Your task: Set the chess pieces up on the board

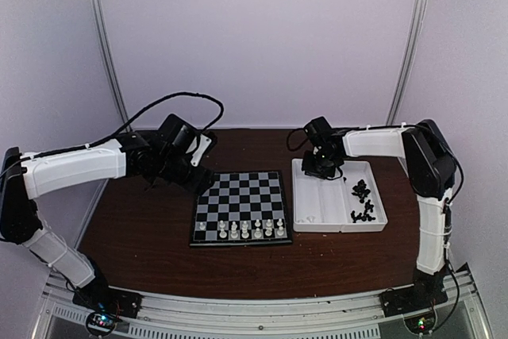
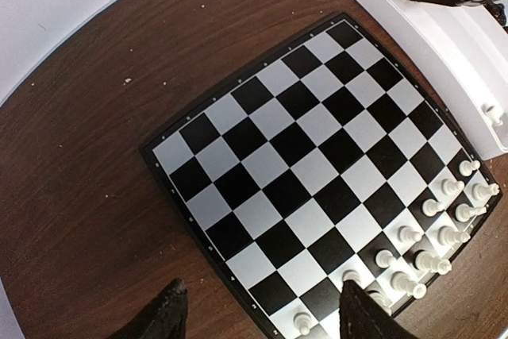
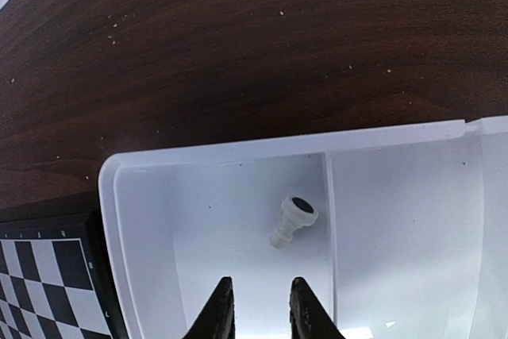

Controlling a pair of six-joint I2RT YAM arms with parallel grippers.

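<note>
The chessboard (image 1: 238, 188) holds white pieces in its near rows; in the left wrist view they stand along the right and lower side of the board (image 2: 286, 164). My left gripper hovers over the board's left part, fingers apart with nothing visible between them. My right gripper is above the white tray (image 3: 397, 125), fingers apart, just short of a white piece (image 3: 294, 216) lying on its side in the left compartment. Black pieces (image 1: 361, 192) lie in the tray's right compartment.
The brown table (image 1: 159, 252) is clear around board and tray. The tray sits just right of the board. Walls close in the back and sides.
</note>
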